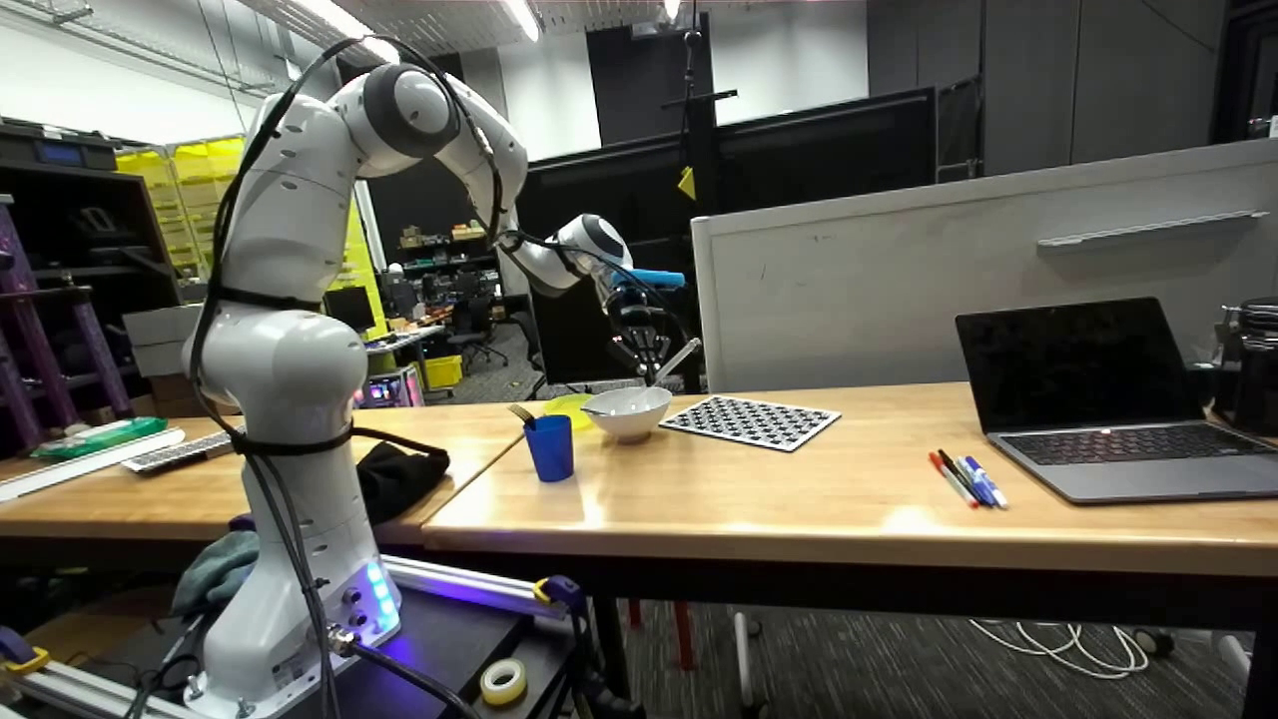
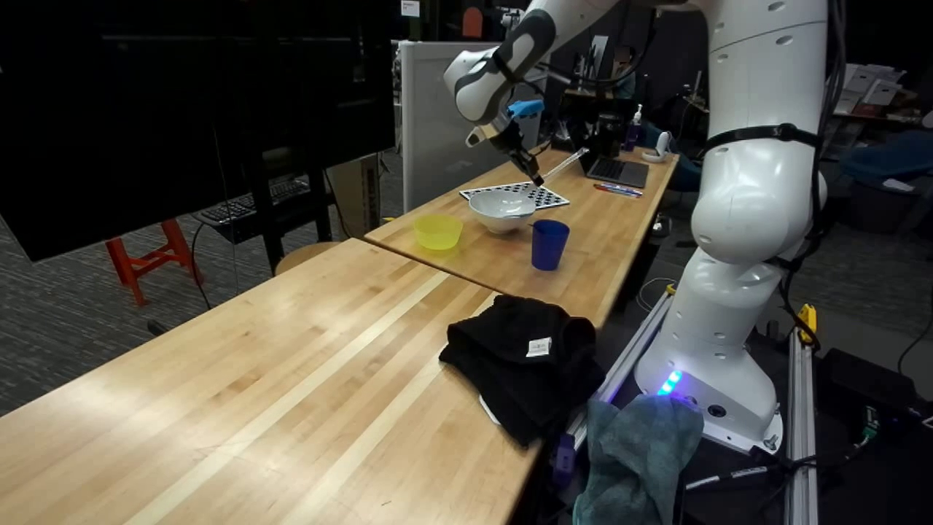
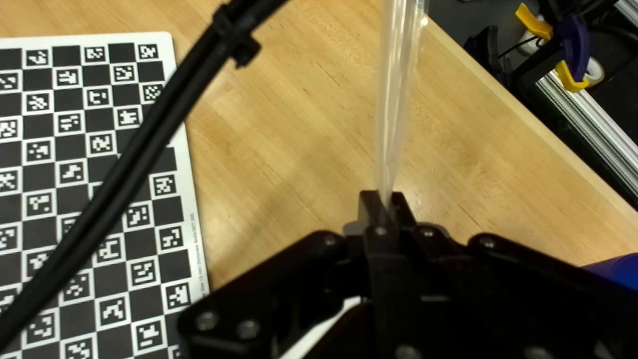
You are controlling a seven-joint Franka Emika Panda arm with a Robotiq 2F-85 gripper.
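Observation:
My gripper is shut on a clear, slender utensil (image 3: 395, 89), whose transparent handle sticks out beyond the fingertips in the wrist view. In exterior view 1 that utensil slants down to the left, its lower end at the white bowl (image 1: 628, 413); whether it touches the bowl I cannot tell. The gripper hangs just above the bowl's far side. A blue cup (image 1: 550, 448) with a dark utensil in it stands left of the bowl. Behind them sits a yellow bowl (image 2: 438, 232), best seen in exterior view 2.
A checkered board (image 1: 752, 421) lies flat beside the white bowl. Farther right are several pens (image 1: 967, 479) and an open laptop (image 1: 1126, 443). A black cloth (image 2: 529, 363) lies near the arm's base. The table's front middle is clear.

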